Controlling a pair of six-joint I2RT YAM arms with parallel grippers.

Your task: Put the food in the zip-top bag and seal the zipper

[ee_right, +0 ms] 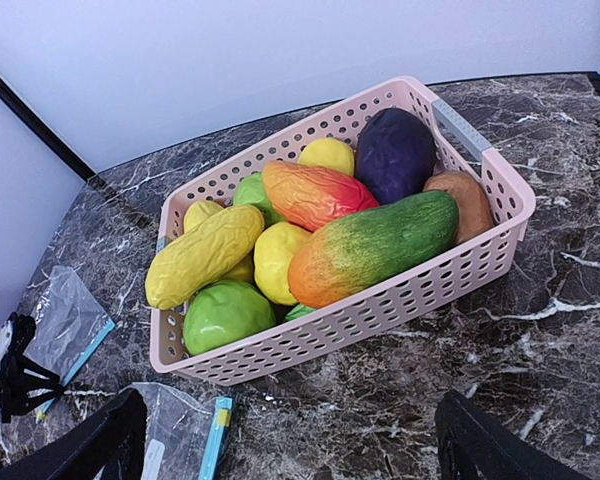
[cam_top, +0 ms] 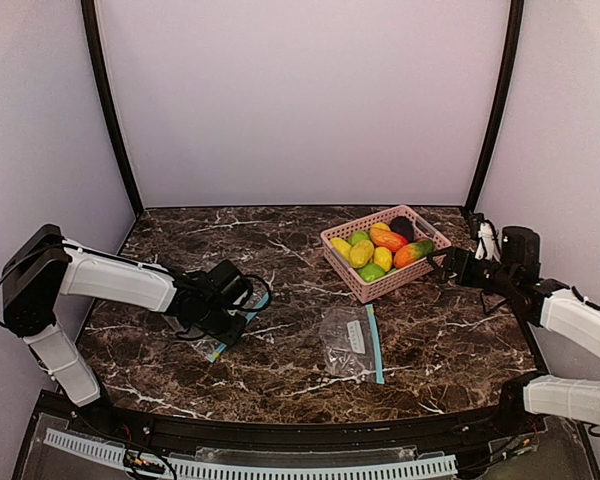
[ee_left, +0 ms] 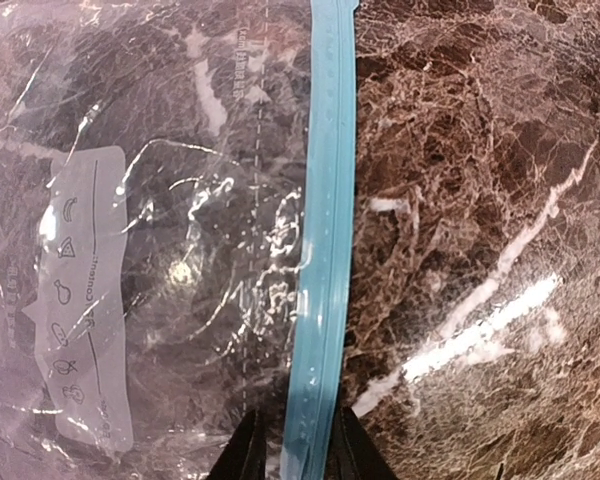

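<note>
A clear zip bag with a blue zipper strip point(ee_left: 326, 200) lies flat under my left gripper, in the left wrist view. The two dark fingertips stand part open, one either side of the strip's lower end; whether they touch it, I cannot tell. From above, the left arm covers most of this bag. A second clear bag point(cam_top: 342, 345) with a blue strip lies flat at the table's centre. Toy fruit and vegetables, among them a green-and-orange papaya point(ee_right: 380, 240) and a yellow mango point(ee_right: 205, 255), fill a pink basket point(ee_right: 370, 318). My right gripper is open and empty, beside the basket.
Dark marbled table point(cam_top: 210, 390) surrounds the bags, with bare room in front and behind. The perforated basket wall point(cam_top: 385, 284) stands close to the right gripper. Pale side walls bound the table.
</note>
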